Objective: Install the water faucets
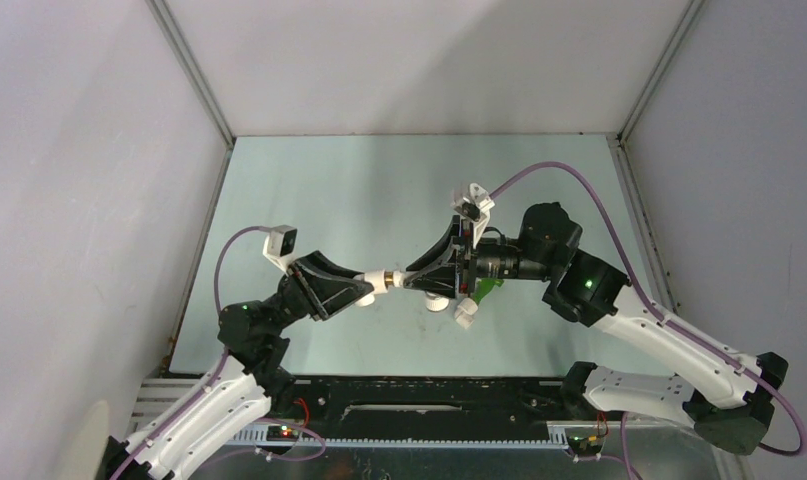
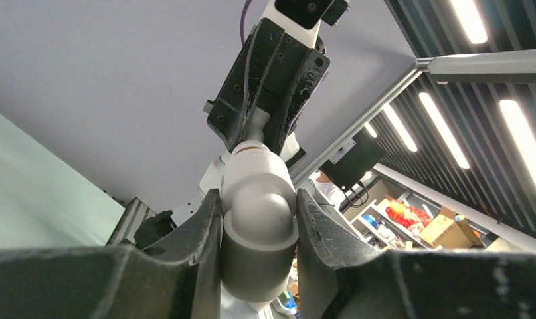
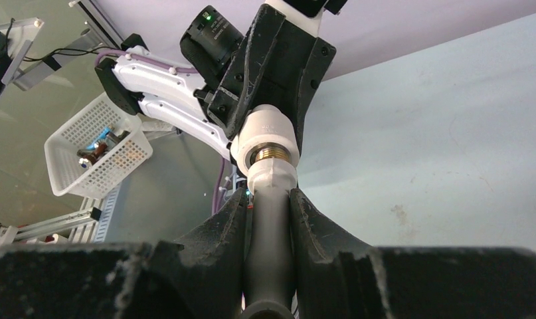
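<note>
A white elbow fitting (image 1: pixel 376 281) is pinched in my left gripper (image 1: pixel 363 283), which is shut on it. The left wrist view shows the rounded white fitting (image 2: pixel 258 212) tight between both fingers. A brass thread (image 3: pixel 271 153) lies between the fitting's collar and the white-grey faucet part (image 3: pixel 270 226), the two held end to end in line. My right gripper has its fingers around the faucet part, part open, with a narrow gap showing on the left side. How deep the thread sits is hidden inside the collar.
On the pale table beneath the right gripper lie a ribbed white cap (image 1: pixel 436 302), a white fitting (image 1: pixel 466 312) and a green item (image 1: pixel 487 288). The table's far half (image 1: pixel 379 180) is bare. A white basket (image 3: pixel 95 149) with metal parts stands off the table.
</note>
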